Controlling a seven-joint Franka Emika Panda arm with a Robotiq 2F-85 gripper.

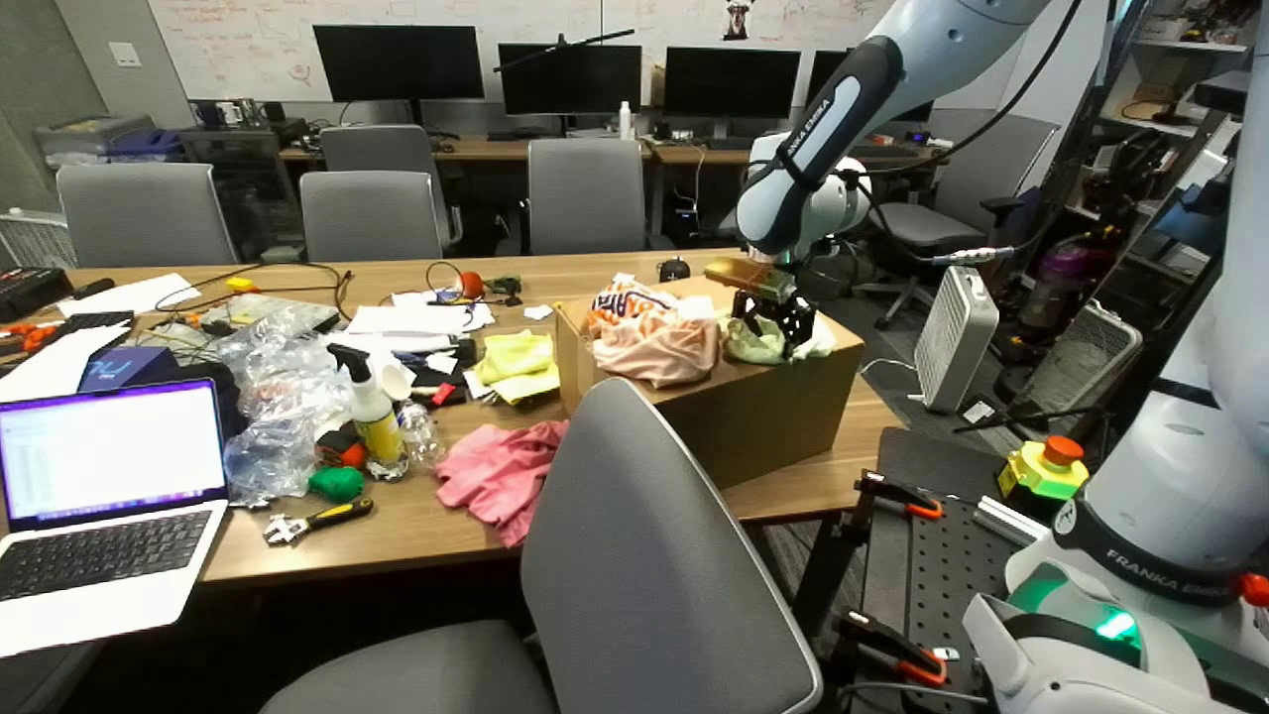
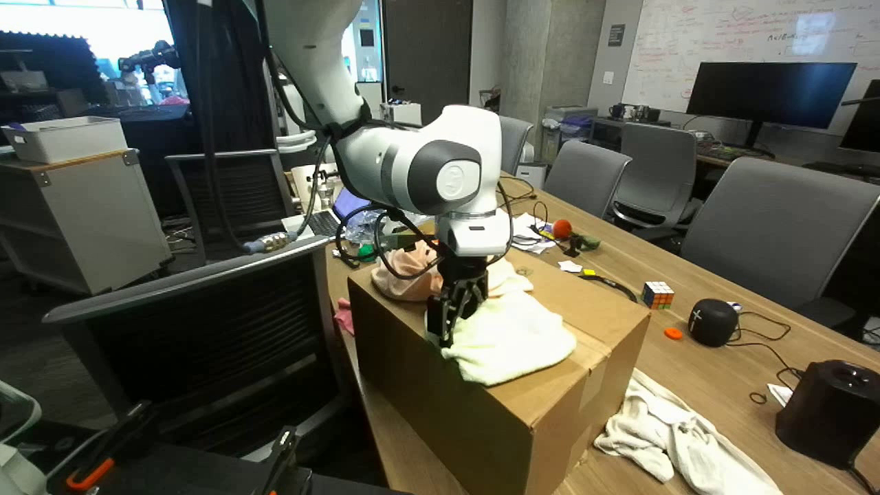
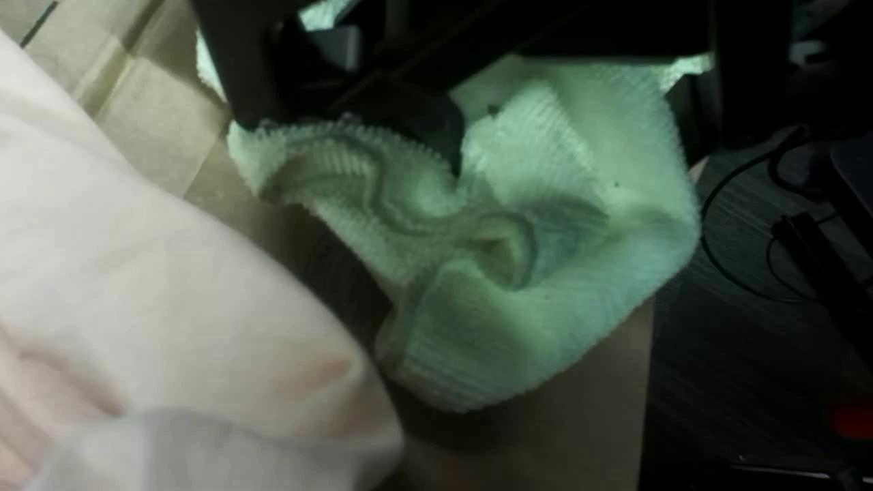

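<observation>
A pale green ribbed cloth (image 2: 515,338) lies crumpled on top of a cardboard box (image 1: 761,422). My gripper (image 1: 770,335) reaches down onto this cloth, its fingers standing apart with folds between and below them. In the wrist view the green cloth (image 3: 524,327) fills the middle, under the dark fingers (image 3: 245,65); whether they pinch any of it is hidden. Beside it on the box sits a peach cloth (image 1: 660,345), along with a white cloth printed in orange and dark letters (image 1: 625,299).
A pink cloth (image 1: 506,470) and a yellow cloth (image 1: 519,363) lie on the table left of the box. Another white cloth (image 2: 680,437) rests beyond the box, near a black speaker (image 2: 713,322). A grey chair (image 1: 648,559) stands close in front.
</observation>
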